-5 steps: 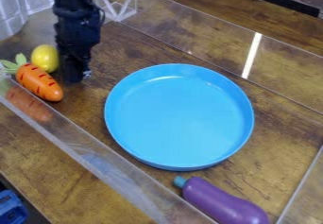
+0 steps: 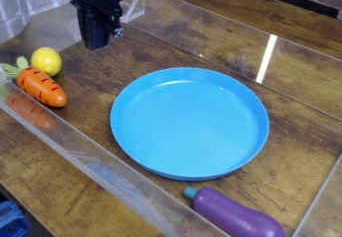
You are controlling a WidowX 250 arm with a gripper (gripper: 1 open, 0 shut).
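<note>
The black robot gripper [image 2: 99, 33] hangs at the top left, above the wooden floor; whether its fingers are apart is hard to make out. Below and left of it lie a yellow lemon [image 2: 46, 61] and a toy carrot [image 2: 40, 86] with pale green leaves, close together. A large blue plate [image 2: 190, 121] rests in the middle. A purple eggplant [image 2: 235, 214] lies at the bottom right, below the plate.
Clear plastic walls [image 2: 110, 169] border the area. A blue object [image 2: 8, 221] shows at the lower left edge. The wood between the gripper and plate is bare, as is the area right of the plate.
The gripper has risen up the view, away from beside the lemon and carrot. The lemon, carrot, plate and eggplant look unmoved.
</note>
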